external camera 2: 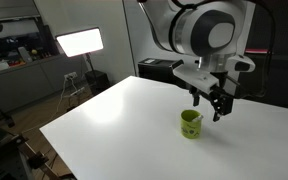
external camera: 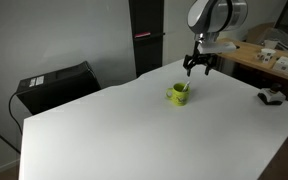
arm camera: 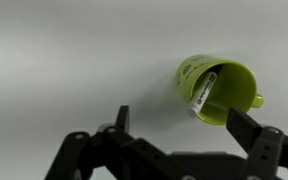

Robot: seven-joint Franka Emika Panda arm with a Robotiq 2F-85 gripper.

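Observation:
A yellow-green mug (external camera: 179, 95) stands upright on the white table, toward its far side. Inside it leans a white marker-like stick (arm camera: 204, 90) with dark lettering, its end poking past the rim. My gripper (external camera: 198, 72) is open above the table, just behind and to the right of the mug in exterior view 1. In exterior view 2 the gripper (external camera 2: 206, 103) hangs above the mug (external camera 2: 191, 124). The wrist view shows the mug's opening beyond the fingers, with the fingers wide apart and nothing between them.
A black box-like case (external camera: 59, 88) sits at the table's left edge, and a small dark device (external camera: 272, 97) lies at the right. Most of the white table (external camera: 114, 135) is bare. A wooden surface with several items stands beyond the right edge.

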